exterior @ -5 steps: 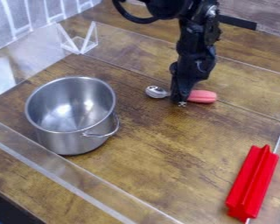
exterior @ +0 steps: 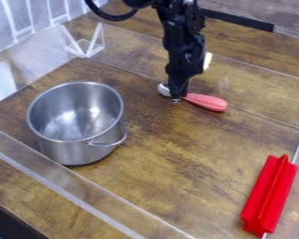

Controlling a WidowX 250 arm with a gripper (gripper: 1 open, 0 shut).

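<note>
My black gripper (exterior: 176,92) is low over the table at the upper middle, shut, at the head end of a spoon (exterior: 206,101) with a pink handle. The spoon lies on the wood, its handle pointing to the lower right, its metal end partly hidden under the fingers. Whether anything thin is between the fingertips is too small to tell.
A steel pot (exterior: 75,110) with a wire handle stands at the left. A long red tray (exterior: 269,194) lies at the lower right. A small pale object (exterior: 207,63) is behind the arm. The middle foreground is bare wood (exterior: 164,187).
My gripper has moved left, from over the middle of the spoon to its head end. The pink handle now slants more toward the lower right.
</note>
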